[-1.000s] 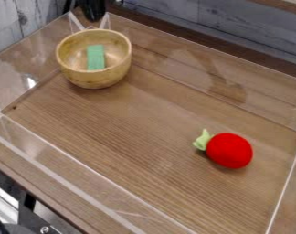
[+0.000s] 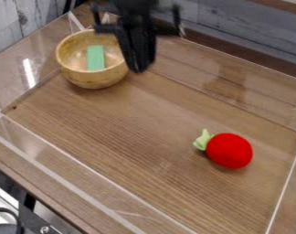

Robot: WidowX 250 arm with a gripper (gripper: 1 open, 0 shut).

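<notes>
A wooden bowl point(image 2: 78, 80) sits at the upper left of the table, with a pale green block point(image 2: 96, 56) inside it. My black gripper point(image 2: 143, 64) hangs just right of the bowl, reaching down from the top edge and blurred; it looks shut, with nothing visible held. A red tomato-like object point(image 2: 230, 151) with a pale green top lies at the lower right.
The wooden table point(image 2: 126, 174) is otherwise clear in the middle and front. A wall or rim runs along the top right. Cables lie off the table at the lower left corner.
My gripper has moved right and down from above the back of the bowl to beside its right side. The bowl, block and red object look unmoved.
</notes>
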